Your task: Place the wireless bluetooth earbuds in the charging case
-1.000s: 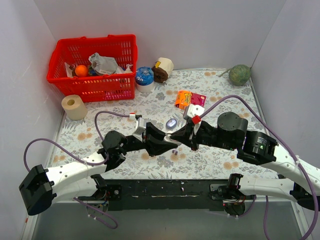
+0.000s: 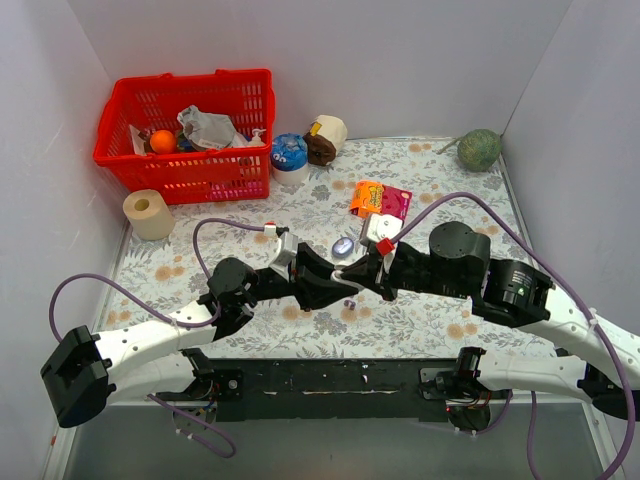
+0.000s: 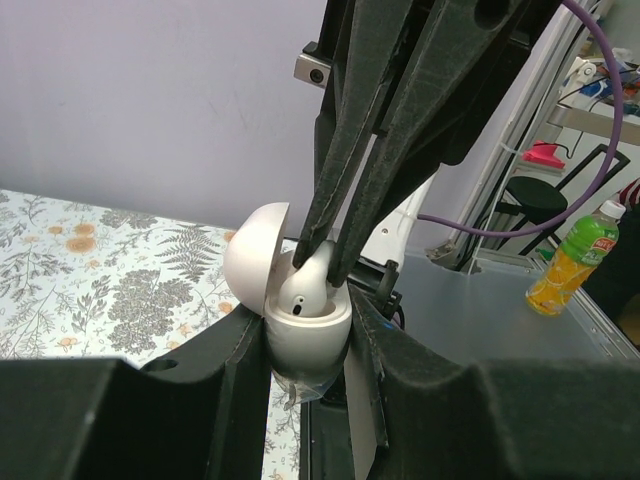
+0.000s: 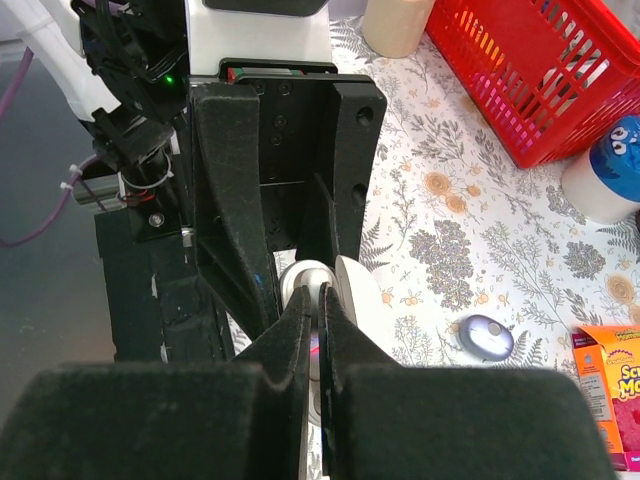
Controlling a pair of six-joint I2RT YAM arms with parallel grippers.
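Note:
My left gripper is shut on the white charging case (image 3: pixel 308 338), whose lid (image 3: pixel 255 255) stands open. A white earbud (image 3: pixel 308 285) sits at the case's mouth, its upper end pinched by the fingers (image 3: pixel 330 212) of my right gripper. In the right wrist view, my right gripper is shut on the earbud (image 4: pixel 313 275), beside the raised lid (image 4: pixel 362 300). How deep the earbud is seated cannot be told. From above, the left gripper (image 2: pixel 335 286) and right gripper (image 2: pixel 353 275) meet over the table and mostly cover the case.
On the table behind the grippers lies a small grey-purple oval object (image 2: pixel 342 247). An orange snack packet (image 2: pixel 366 198), a blue-lidded jar (image 2: pixel 289 160) and a red basket (image 2: pixel 200 180) stand farther back. The table's right side is fairly clear.
My left gripper has shifted very slightly to the right. The right gripper's wrist has tilted a little leftward. The two grippers remain together at the case.

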